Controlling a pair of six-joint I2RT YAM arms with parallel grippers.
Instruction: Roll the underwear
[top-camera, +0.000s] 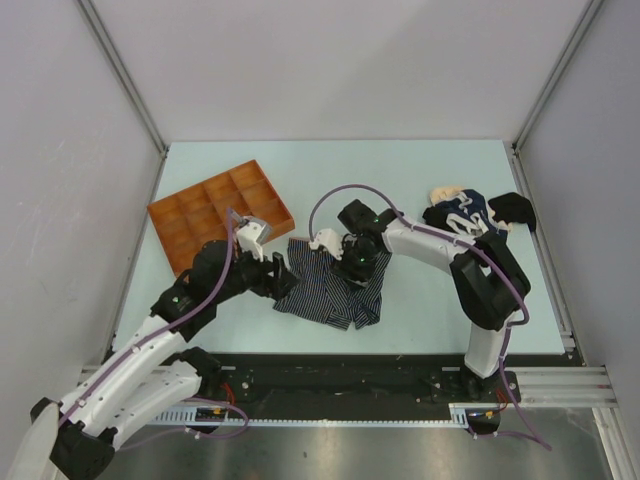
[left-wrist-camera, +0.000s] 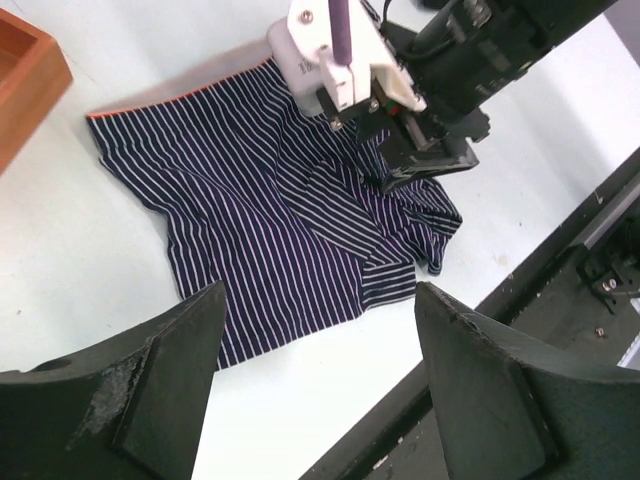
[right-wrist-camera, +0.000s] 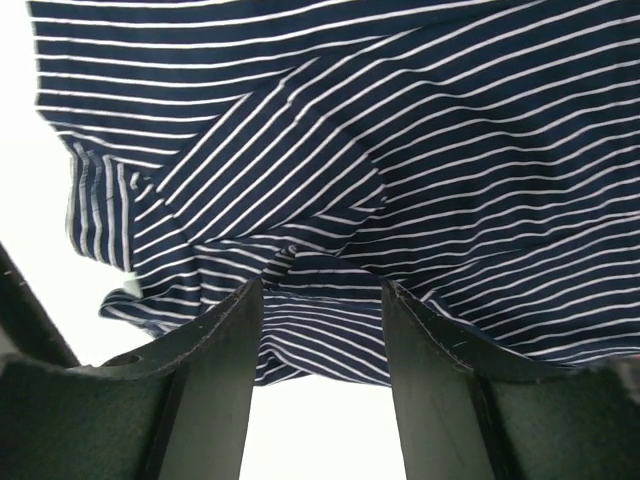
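Note:
Striped navy underwear (top-camera: 310, 285) (left-wrist-camera: 250, 260) lies spread on the white table, with folds and bunched edges on the side toward the right arm. My right gripper (top-camera: 355, 270) is low over that bunched part, open, with striped fabric below and between its fingertips. My left gripper (top-camera: 280, 275) is open above the left part of the cloth, nothing held between its fingers.
An empty wooden compartment box (top-camera: 205, 200) sits at the back left. A pile of crumpled clothes (top-camera: 470, 210) lies at the back right. The front edge of the table (top-camera: 420, 352) runs near the cloth.

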